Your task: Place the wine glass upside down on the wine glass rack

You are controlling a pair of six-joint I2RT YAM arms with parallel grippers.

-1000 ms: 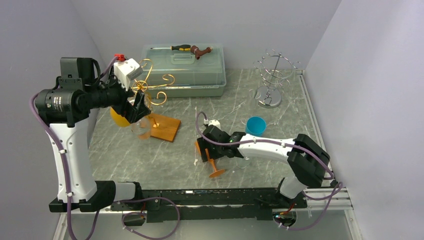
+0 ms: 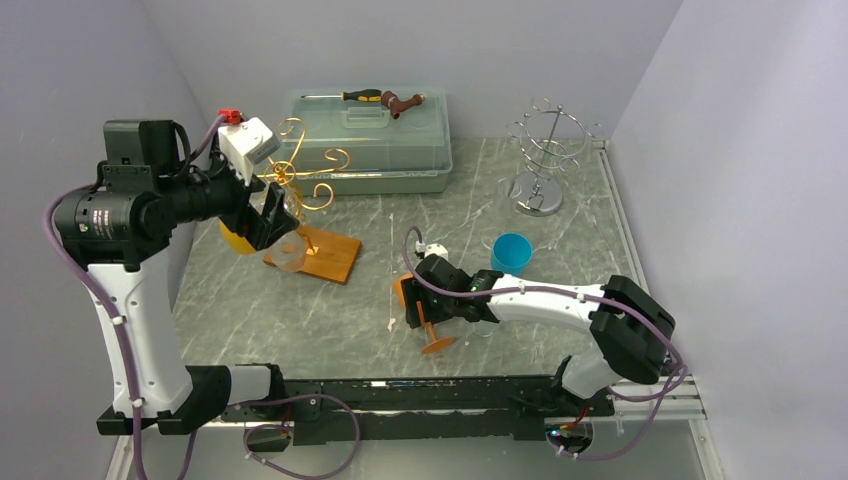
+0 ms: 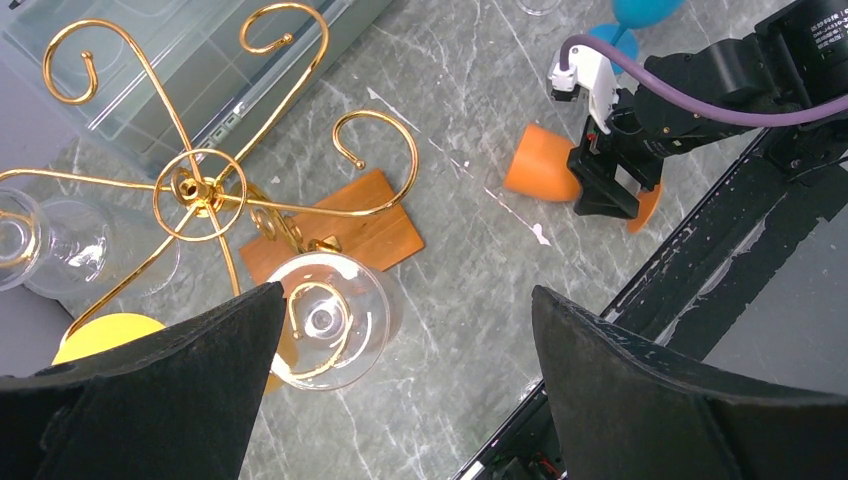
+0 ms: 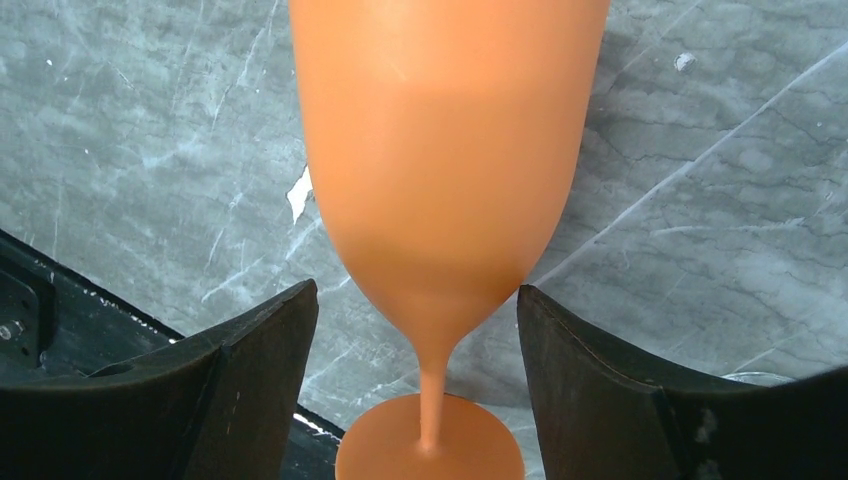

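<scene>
An orange wine glass (image 4: 450,150) lies on its side on the grey marbled table, near the front edge. My right gripper reaches down around it, one finger on each side of the narrow bowl end and stem. Those fingers stand apart, with a visible gap beside the stem. In the top view the glass's round foot (image 2: 437,345) points to the front. The gold rack (image 3: 200,190) has curled hooks and a wooden base (image 3: 375,220). Near it my left gripper is open and empty, above a clear glass (image 3: 335,320) hanging on one hook.
Another clear glass (image 3: 80,245) and a yellow one (image 3: 110,330) are at the gold rack. A blue glass (image 2: 511,253) stands behind the right arm. Further off are a silver rack (image 2: 540,190) and a green toolbox (image 2: 365,165). Bare table lies between gold rack and orange glass.
The right gripper has shifted slightly to the right, and the orange glass's foot a little too. My left arm has drifted a touch to the left.
</scene>
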